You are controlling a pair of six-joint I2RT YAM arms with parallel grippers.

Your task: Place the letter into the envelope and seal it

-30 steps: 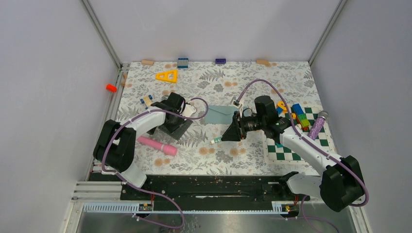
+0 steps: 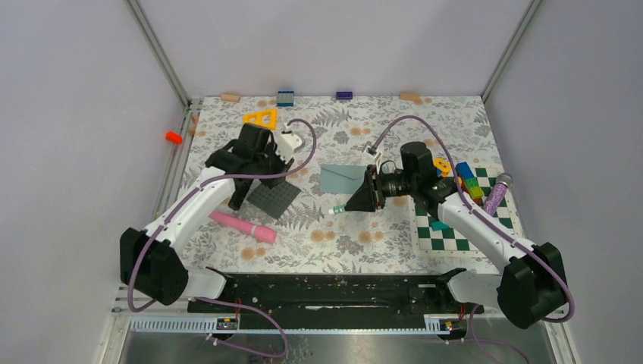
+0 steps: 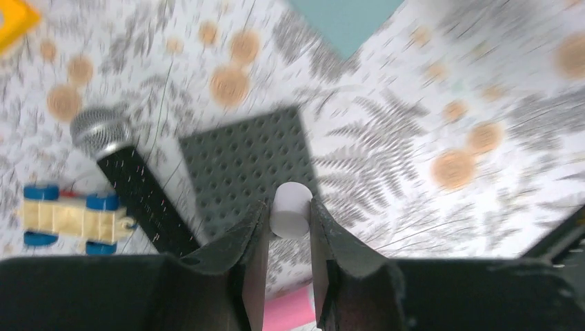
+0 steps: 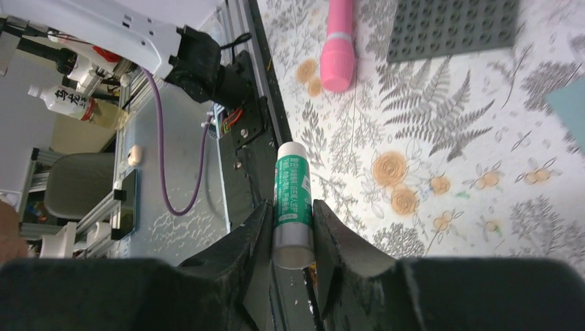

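Note:
A teal envelope lies flat near the middle of the table, partly behind my right arm; whether its flap is stuck down I cannot tell. No separate letter shows. In the right wrist view, a green-and-white glue stick points up from between the fingers of my right gripper, shut on its lower end. A small white cap is pinched in my left gripper, above the grey studded plate and left of the envelope.
A black microphone and a toy car lie left of the plate, a pink microphone in front of it. A checkered board with several toys sits at the right. The table's front middle is clear.
My left arm has lifted and shifted towards the back left, with the gripper rising above the studded plate. The right arm has moved slightly towards the back, taking the glue stick along.

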